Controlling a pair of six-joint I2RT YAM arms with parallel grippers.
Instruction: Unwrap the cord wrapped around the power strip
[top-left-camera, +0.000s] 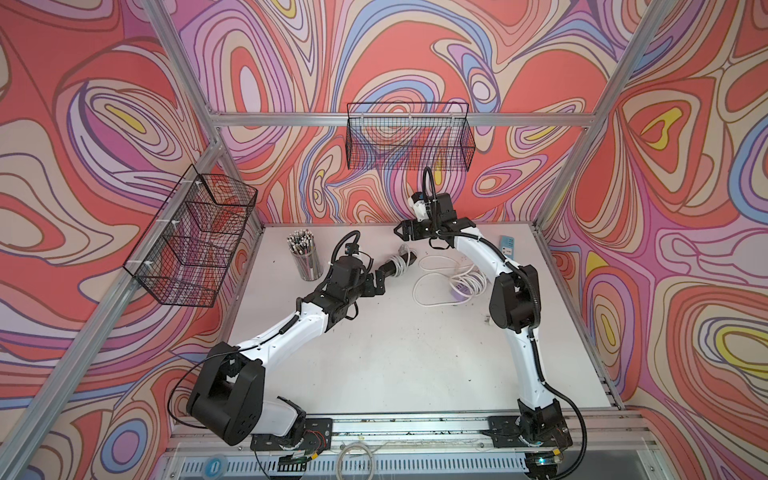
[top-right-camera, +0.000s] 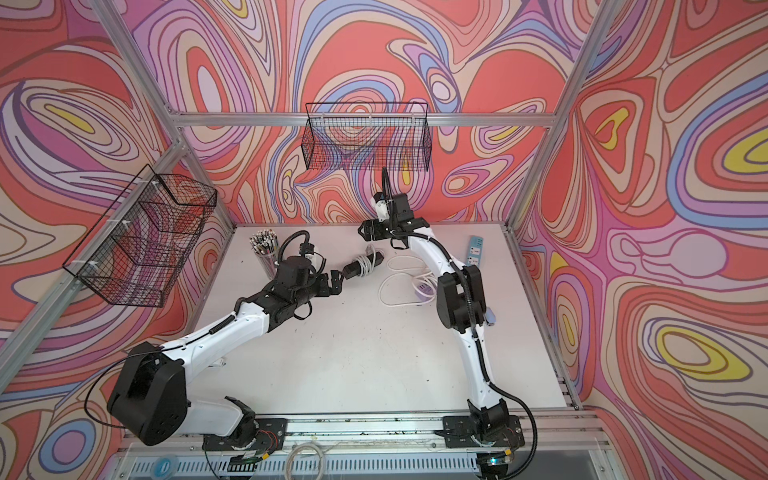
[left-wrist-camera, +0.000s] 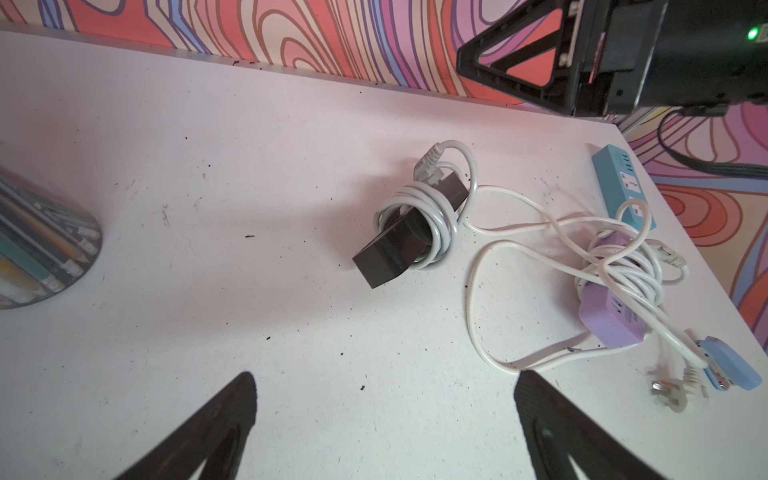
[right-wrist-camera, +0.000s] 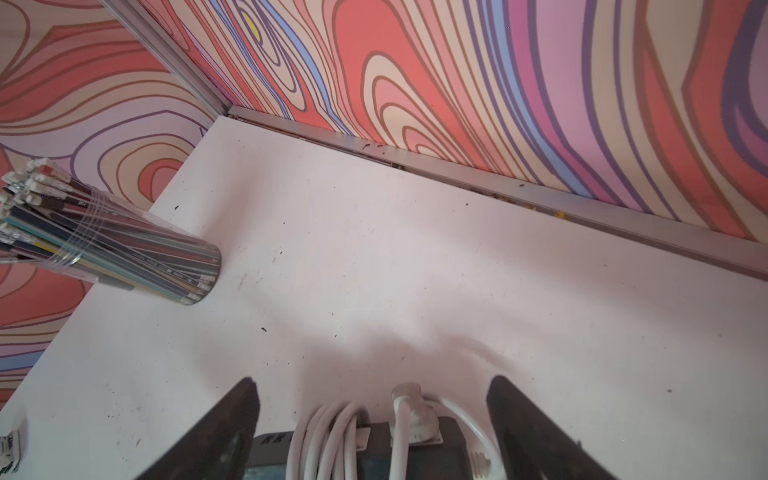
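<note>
A black power strip (left-wrist-camera: 385, 260) lies towards the back of the table with a grey-white cord (left-wrist-camera: 432, 214) coiled around its middle. The cord's plug (left-wrist-camera: 428, 164) sits at the strip's far end. In the right wrist view the coils (right-wrist-camera: 324, 440) and the plug (right-wrist-camera: 408, 400) show low in the picture, between the spread fingers. My right gripper (top-left-camera: 406, 229) is open above and just behind the strip's far end, nothing held. At the strip's near left end, my left gripper (top-left-camera: 374, 283) stands open and empty, apart from it.
Right of the strip lies a purple power strip (left-wrist-camera: 612, 316) with its own white cord, looping loosely across the table. A blue strip (left-wrist-camera: 620, 176) is at the back right. A pencil cup (top-left-camera: 306, 260) stands at left. The front table is clear.
</note>
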